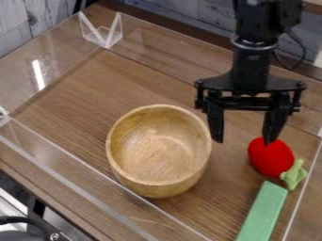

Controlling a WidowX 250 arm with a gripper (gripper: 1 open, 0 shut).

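Observation:
My black gripper [249, 111] stands open in the centre right of the camera view, its fingers hanging just above and left of a red round object [269, 156] with a green leafy top [293, 175]. A wooden bowl [157, 120] sits empty to the lower left of the gripper.
A long green object [259, 218] lies at the lower right, below the red one. A small white wire-like item [98, 28] stands at the back left. The left and upper middle of the wooden table [101, 85] are clear.

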